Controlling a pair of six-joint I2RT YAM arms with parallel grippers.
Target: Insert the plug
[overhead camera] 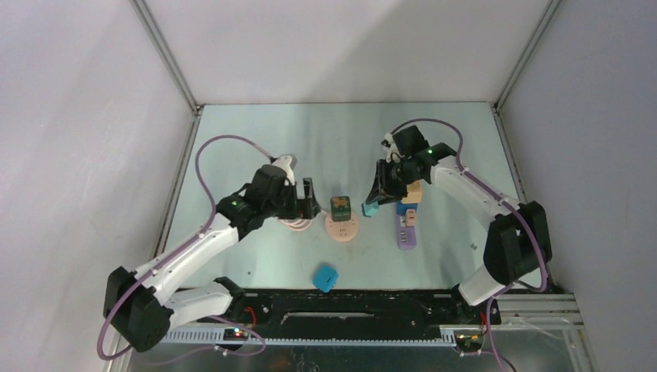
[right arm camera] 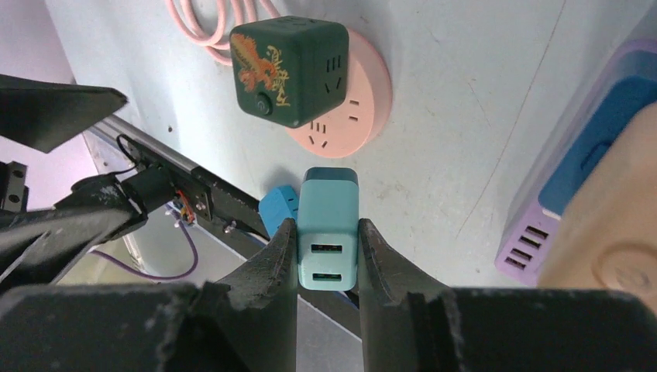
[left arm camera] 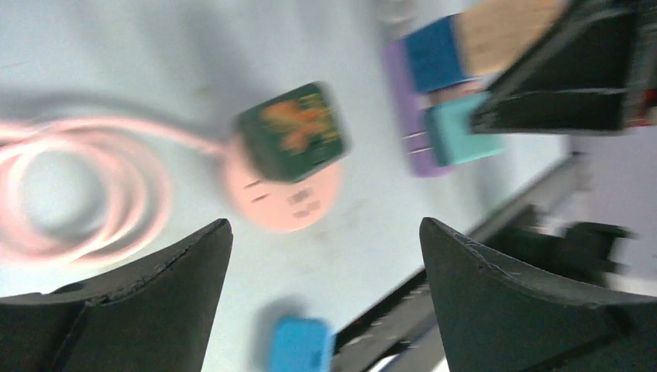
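My right gripper is shut on a teal plug (right arm camera: 328, 225), holding it over the table just right of a round pink socket base (overhead camera: 342, 229). A green cube adapter (overhead camera: 340, 207) with an orange figure sits on that base, whose exposed outlets show in the right wrist view (right arm camera: 337, 128). My left gripper is open, empty, raised above the pink cable coil (left arm camera: 89, 240) at the base's left; its view is blurred.
A purple strip (overhead camera: 406, 236) bearing blue and beige adapters stands right of the base. A blue block (overhead camera: 325, 277) lies near the front edge. The table's back is clear.
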